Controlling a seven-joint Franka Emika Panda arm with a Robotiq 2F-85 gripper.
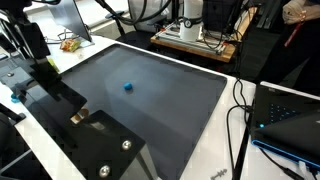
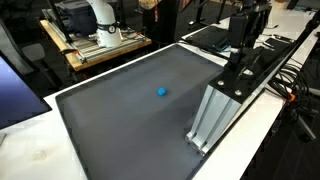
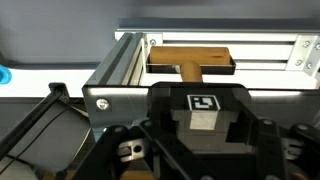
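In the wrist view my gripper is over a black panel with an opening in it, and a small marker tag shows between its dark parts. A brown wooden piece lies in the opening, with a round stub pointing towards the gripper. Exterior view 2 has the gripper at the black-topped metal structure on the right. The arm reaches in from the upper left in exterior view 1. How wide the fingers stand, and whether anything is between them, cannot be made out.
On the grey board lies a small blue object, with clear surface around it. Cables run beside the structure. A wooden stand with a white device is at the far side.
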